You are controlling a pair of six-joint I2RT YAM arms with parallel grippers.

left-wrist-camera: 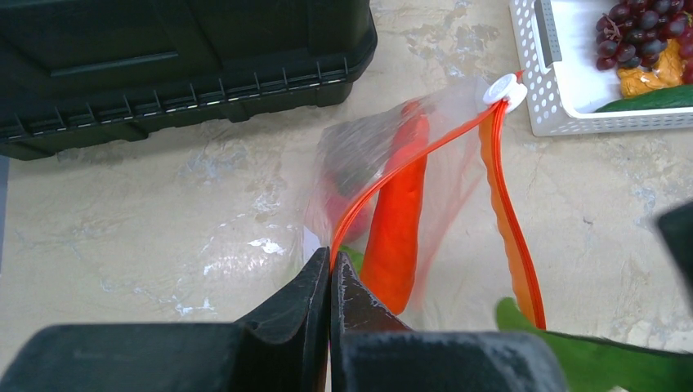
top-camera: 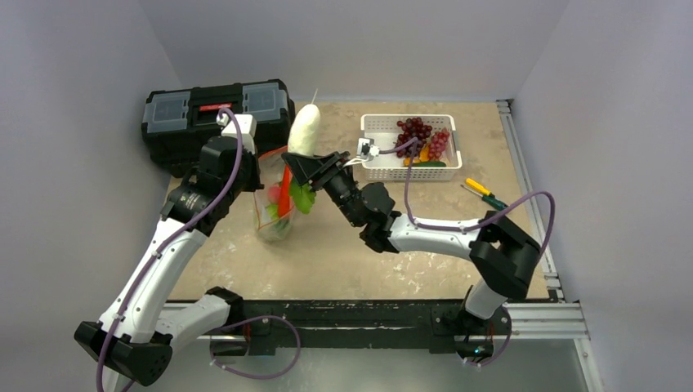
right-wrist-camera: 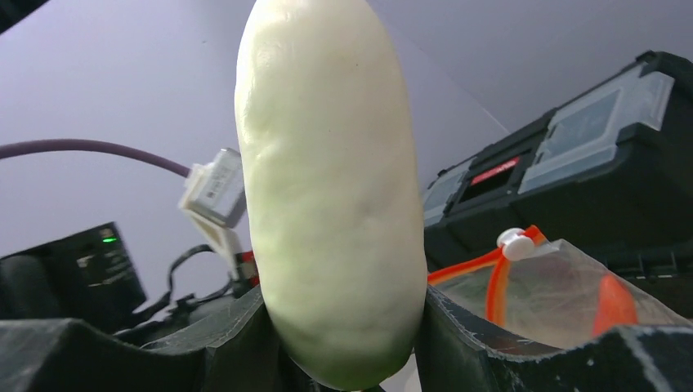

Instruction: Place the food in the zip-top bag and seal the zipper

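Note:
A zip top bag (left-wrist-camera: pixel 458 188) with orange zipper and white slider (left-wrist-camera: pixel 504 91) holds a carrot (left-wrist-camera: pixel 392 237) and other food. My left gripper is shut on the bag's rim, which runs into its fingertips. My right gripper is shut on a white radish (right-wrist-camera: pixel 331 180) with green leaves (top-camera: pixel 302 196), held upright just right of the bag's opening, in the top view overlapping its right side. The leaves also show at the lower right of the left wrist view, near the bag's edge.
A white basket (top-camera: pixel 380 171) with grapes (top-camera: pixel 413 133) and other food stands at the back right. A black toolbox (top-camera: pixel 212 122) is at the back left. Screwdrivers (top-camera: pixel 482 192) lie on the right. The front of the table is clear.

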